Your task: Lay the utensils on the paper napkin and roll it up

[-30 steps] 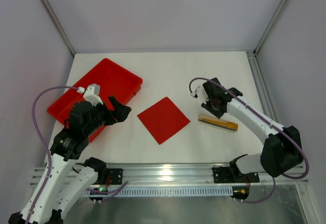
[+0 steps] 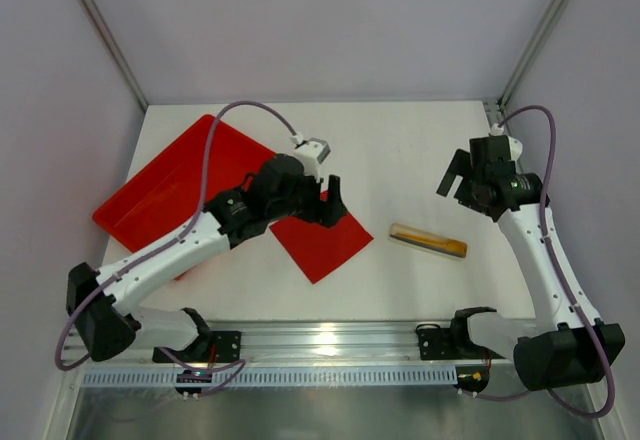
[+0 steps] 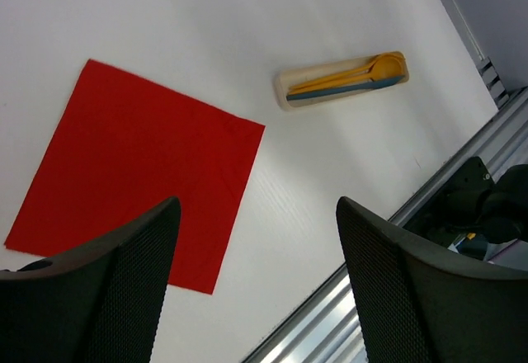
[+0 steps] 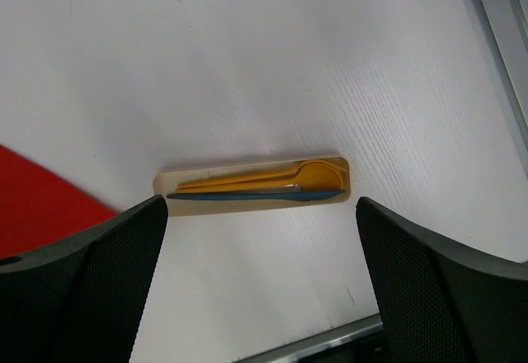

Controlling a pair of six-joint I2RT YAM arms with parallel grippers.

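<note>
A red napkin lies flat and bare near the middle of the table, turned like a diamond. To its right rests a narrow tan tray holding the utensils. In the right wrist view an orange spoon and a dark blue-grey knife lie in it, with another orange handle partly hidden. My left gripper hovers over the napkin's far part, its fingers apart with nothing between. My right gripper stands open and empty above the table, beyond the tray.
A large red bin fills the table's left side, partly covered by my left arm. White table is clear behind the napkin and tray. Metal rails run along the front edge.
My left gripper has swung right from beside the bin to above the napkin. The right one has moved away from the tray, back and to the right. Napkin and tray stay put.
</note>
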